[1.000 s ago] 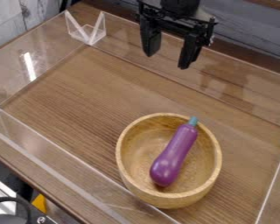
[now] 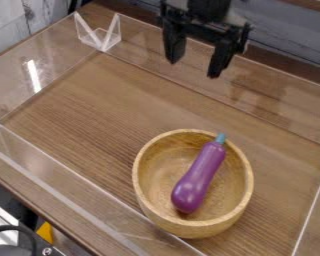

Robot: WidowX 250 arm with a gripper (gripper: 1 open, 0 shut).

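Observation:
My gripper (image 2: 203, 40) hangs at the top of the camera view, dark and open, with nothing seen between its fingers. It is well above and behind a tan round bowl (image 2: 156, 190) in the lower middle, which holds a purple eggplant (image 2: 198, 182) lying lengthwise with its green tip toward the back.
A clear plastic V-shaped piece (image 2: 99, 36) stands at the back left. The wooden table (image 2: 83, 110) is bare across its middle. Dark objects (image 2: 13, 240) show at the bottom left edge.
The bowl and eggplant look unchanged.

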